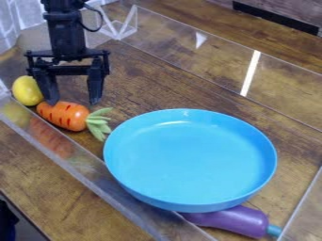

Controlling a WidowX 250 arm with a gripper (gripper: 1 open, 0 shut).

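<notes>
My gripper (72, 97) is open at the upper left, its black fingers lowered over an orange toy carrot (64, 114) with green leaves. A yellow lemon (26, 88) lies just left of it, close to the left finger. A large blue plate (189, 155) sits at the centre right, right of the carrot's leaves.
A purple eggplant (231, 220) lies below the plate at the bottom right, by a clear plastic wall. Clear walls edge the wooden work area. The wood behind the plate is free.
</notes>
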